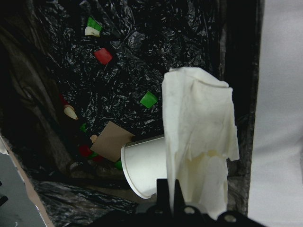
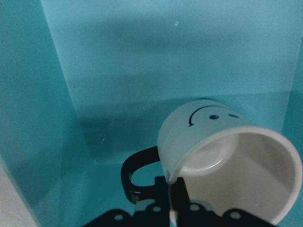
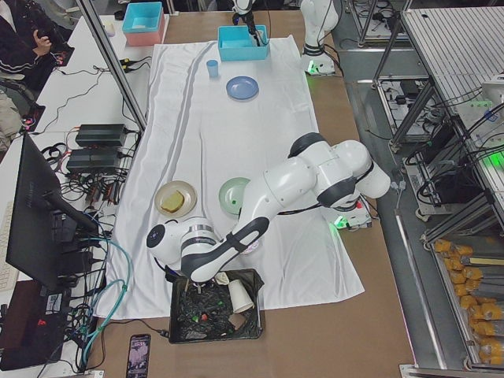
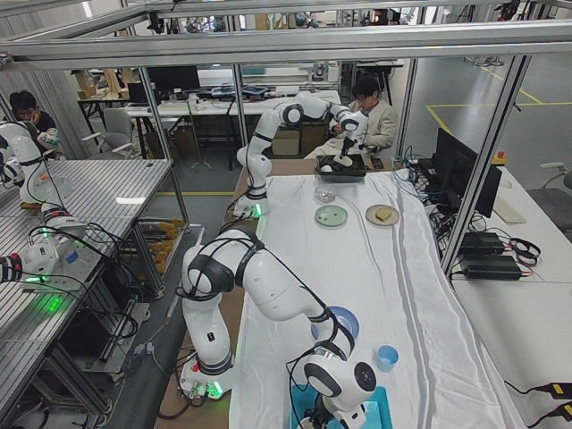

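Note:
My left gripper is shut on a crumpled cream tissue [image 1: 199, 127], held above a black-lined bin [image 3: 197, 311] that holds a white paper cup [image 1: 144, 165], a cardboard piece [image 1: 111, 141] and small red and green scraps. At the far end, in the teal box [image 4: 375, 407], my right gripper is at a white smiley mug [image 2: 199, 123] with a black handle, lying tilted; its fingers look closed at the rim.
A beige plate with a yellow sponge [image 3: 172, 201], a green plate [image 3: 234, 189], a blue plate [image 3: 242, 87] and a blue cup [image 4: 387, 357] stand on the white cloth, whose middle is largely clear.

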